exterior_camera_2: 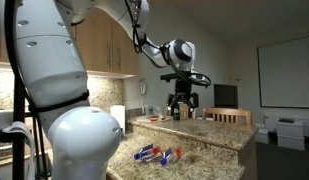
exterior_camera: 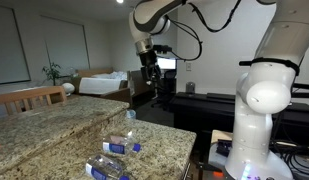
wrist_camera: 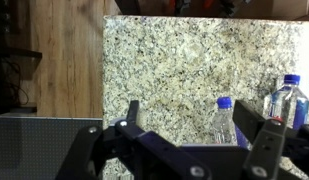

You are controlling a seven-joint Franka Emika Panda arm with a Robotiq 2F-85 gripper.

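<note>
My gripper (exterior_camera: 152, 79) hangs high above the granite counter, pointing down, open and with nothing between its fingers. In the wrist view its two dark fingers (wrist_camera: 133, 111) stand wide apart at the bottom of the picture. Below it, toward the right of that view, a clear bottle with a blue cap (wrist_camera: 224, 103) lies on the counter. Farther right lies a second blue-capped bottle (wrist_camera: 287, 103) with a label. From the exterior side, one bottle (exterior_camera: 107, 168) lies near the front and another bottle (exterior_camera: 122, 146) behind it, both well below the gripper.
The granite counter (wrist_camera: 144, 75) is bare across its left and middle. Its left edge borders a wooden floor (wrist_camera: 69, 60). A raised counter (exterior_camera: 44, 135) runs behind the bottles, and a wooden chair (exterior_camera_2: 223, 119) stands beyond.
</note>
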